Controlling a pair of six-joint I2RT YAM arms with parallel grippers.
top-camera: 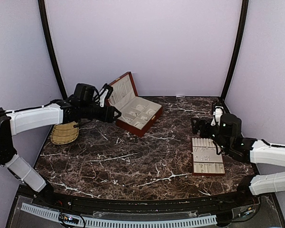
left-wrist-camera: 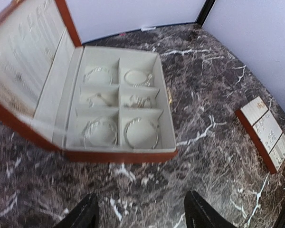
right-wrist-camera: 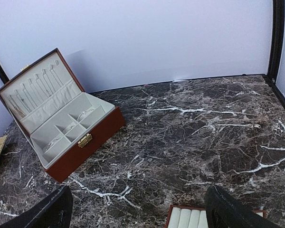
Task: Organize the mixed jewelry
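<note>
The red-brown jewelry box (top-camera: 141, 130) stands with its lid up at the back of the table. Bracelets lie in its white compartments, among them a round bracelet (left-wrist-camera: 141, 133) in the near right one. Several necklaces (right-wrist-camera: 41, 85) hang inside the lid. To the left of the box, my left gripper is open and empty. On the right lies a flat tray (top-camera: 208, 159) with ring rolls and small compartments holding little pieces. Above the tray's far end hovers my right gripper, open, with nothing between its fingers.
A woven basket (top-camera: 64, 134) sits at the left, partly behind my left arm; it looks empty where it shows. The dark marble tabletop (top-camera: 133, 166) is clear in the middle and front.
</note>
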